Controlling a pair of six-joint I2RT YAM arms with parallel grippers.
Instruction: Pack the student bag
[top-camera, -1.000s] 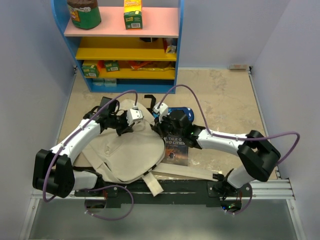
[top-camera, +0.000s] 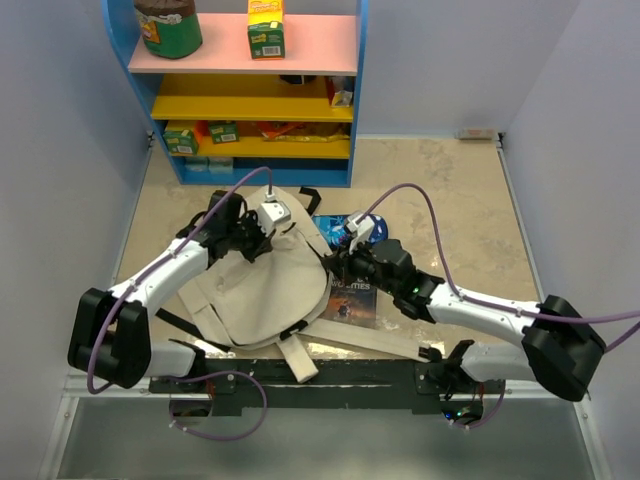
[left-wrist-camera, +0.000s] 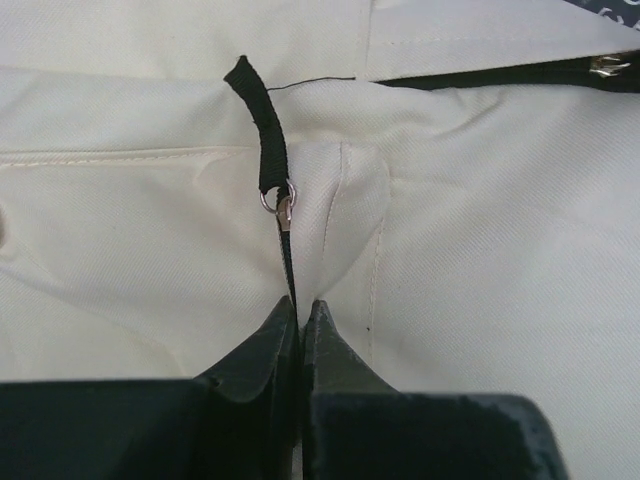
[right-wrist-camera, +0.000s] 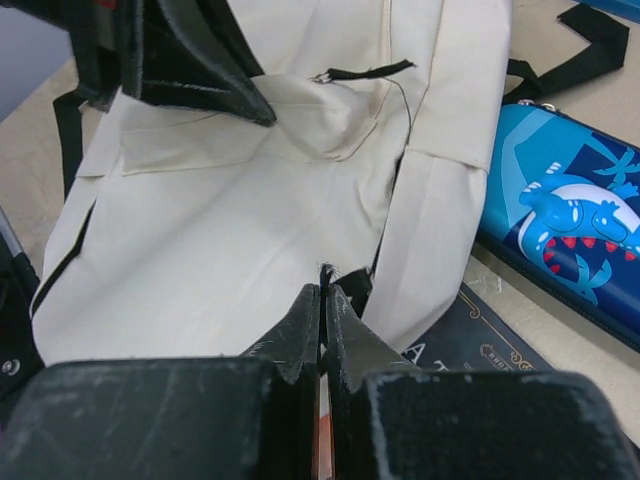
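The cream bag (top-camera: 262, 295) lies flat on the floor, left of centre. My left gripper is shut on a pinched fold of its fabric, just below a black zipper pull (left-wrist-camera: 268, 125) with a metal ring. At the bag's right edge, my right gripper is closed; a thin frayed black tab (right-wrist-camera: 326, 273) sticks up between its fingertips, and a black patch (right-wrist-camera: 355, 285) of the zipper edge shows beside them. The blue pencil case (right-wrist-camera: 575, 215) and a dark book (top-camera: 352, 303) lie right of the bag, the book partly covered.
A blue-framed shelf (top-camera: 255, 175) with boxes and packets stands behind the bag. One pale strap (top-camera: 365, 338) stretches right along the front edge. Bare floor (top-camera: 460, 200) lies to the right, beyond the right arm.
My right gripper has shifted right and slightly nearer the front, and the bag's right side looks changed in shape. The left gripper has moved only slightly. More of the book was showing earlier.
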